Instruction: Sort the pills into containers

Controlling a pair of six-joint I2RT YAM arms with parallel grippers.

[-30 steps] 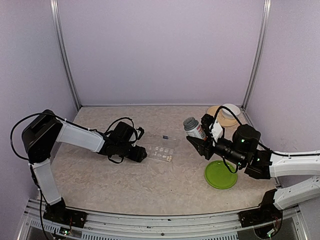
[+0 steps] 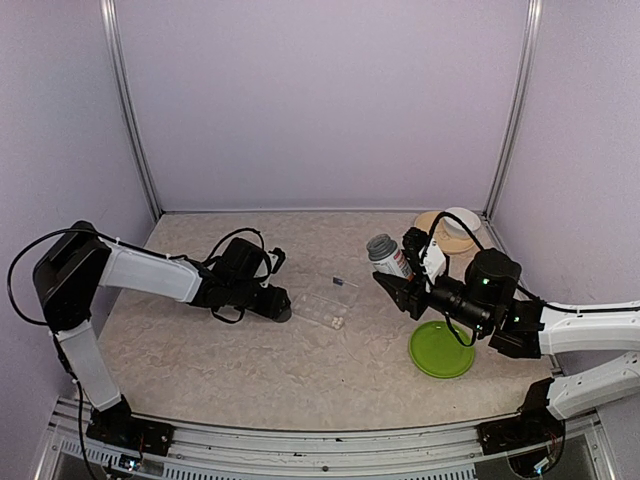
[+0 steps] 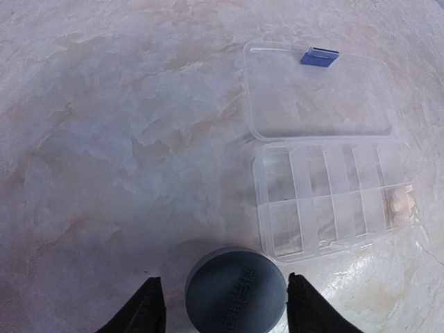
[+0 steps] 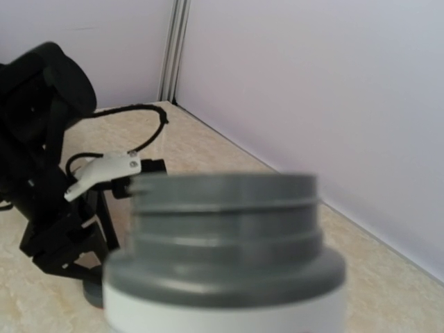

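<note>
A round dark grey bottle cap (image 3: 236, 295) rests flat on the table. My left gripper is open around it, with a gap on the cap's left and its right edge close to the other finger. Beside the cap lies a clear pill box (image 3: 329, 201), its lid (image 3: 319, 94) folded back, with a blue latch. Several pale pills (image 3: 401, 203) sit in its far right compartment; the others look empty. My right gripper (image 2: 415, 280) is shut on a white bottle (image 2: 392, 262), which is held tilted in the air. Its grey threaded neck (image 4: 225, 229) points up in the right wrist view.
A green plate (image 2: 441, 350) lies below the right arm. At the back right corner stand a white bowl (image 2: 462, 221) and a peach-coloured plate (image 2: 428, 222). The front left of the table is bare.
The left gripper has shifted slightly left, and the cap now shows beneath it. Since a second ago the pill box has turned a little. The right arm and bottle stay in place.
</note>
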